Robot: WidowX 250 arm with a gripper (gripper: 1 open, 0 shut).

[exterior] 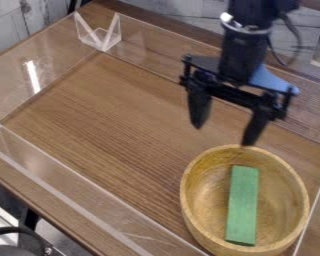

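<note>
My dark blue-grey gripper (236, 113) hangs open above the upper right of the table, its two fingers spread wide with nothing between them. A round tan bowl (203, 205) stands at the lower right below it, with a green block (242, 205) lying lengthwise inside.
The wooden table (96, 130) is clear across its left and middle. A small clear plastic item (99, 32) is near the back left. Walls or raised edges border the back and the left side.
</note>
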